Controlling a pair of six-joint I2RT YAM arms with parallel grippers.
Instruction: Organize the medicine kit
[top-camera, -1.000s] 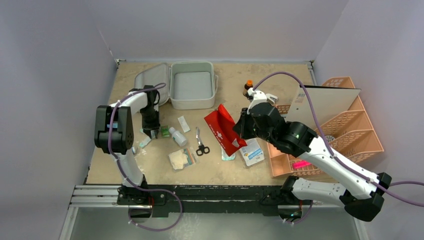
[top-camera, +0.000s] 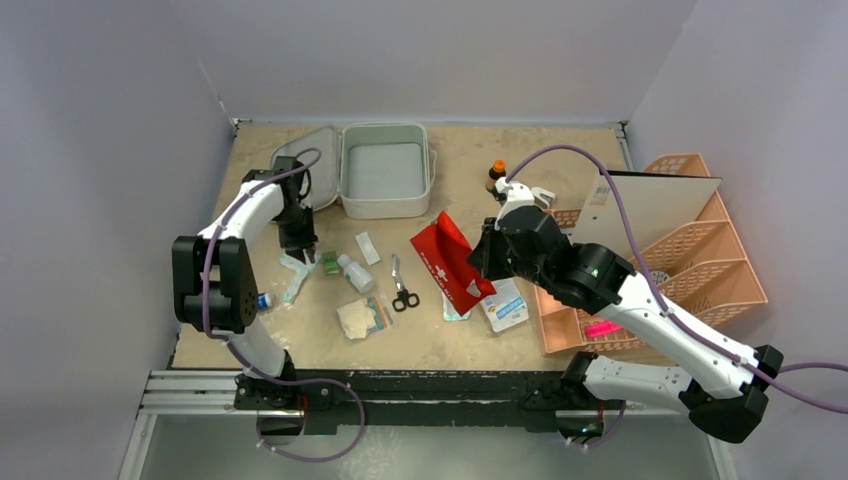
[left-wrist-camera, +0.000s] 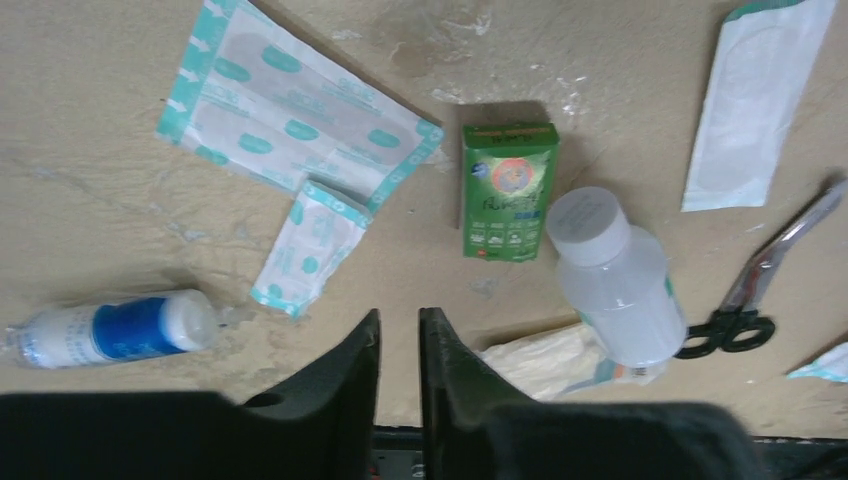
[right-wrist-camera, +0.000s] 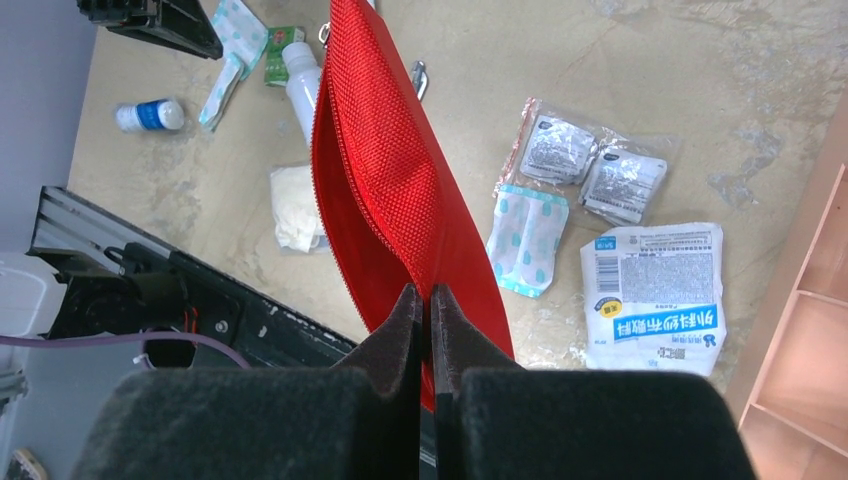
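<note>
In the left wrist view my left gripper is partly open, its fingers empty, above bare table. Ahead of it lie a large white-and-teal bandage packet (left-wrist-camera: 290, 95) and a smaller packet (left-wrist-camera: 312, 245) touching its edge. A green box (left-wrist-camera: 510, 190) and a white bottle (left-wrist-camera: 625, 280) are to the right; a blue-labelled bottle (left-wrist-camera: 140, 328) lies to the left. My right gripper is shut on a red pouch (right-wrist-camera: 400, 170), held above the table with its mouth gaping. The empty grey case (top-camera: 385, 172) stands open at the back.
Scissors (top-camera: 401, 287), a bagged cloth (top-camera: 358, 318) and a white strip packet (top-camera: 368, 248) are spread across the middle. Two clear packets (right-wrist-camera: 590, 160) and a white-blue bag (right-wrist-camera: 655, 300) lie right of the pouch. An orange compartment rack (top-camera: 700, 270) borders the right side.
The fingers of my left gripper closed at the large bandage packet but didn't catch hold of it. My left gripper has pulled back from the bandage packets, its arm swinging a little left, so more of the packets shows. The right arm and the red pouch have hardly moved.
</note>
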